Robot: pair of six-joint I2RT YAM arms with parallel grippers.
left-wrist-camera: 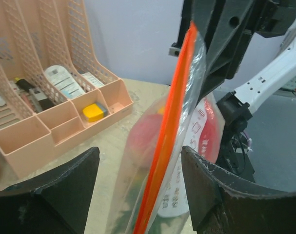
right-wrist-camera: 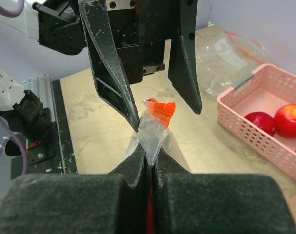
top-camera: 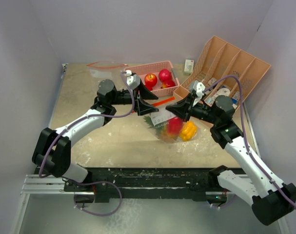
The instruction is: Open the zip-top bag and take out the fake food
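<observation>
A clear zip top bag (top-camera: 169, 127) with an orange zip strip (left-wrist-camera: 166, 141) hangs between the grippers, holding red and yellow fake food and something leafy green. My right gripper is shut on the bag's top, with gathered plastic and orange strip rising from its fingertips. My left gripper (top-camera: 151, 102) is open around the strip's other end; in the left wrist view the strip runs between its fingers.
A pink basket (top-camera: 138, 70) of red fruit stands at the back, a tan compartment organiser (top-camera: 235, 63) at the back right. Another clear bag (right-wrist-camera: 226, 68) lies back left. The table's front left is clear.
</observation>
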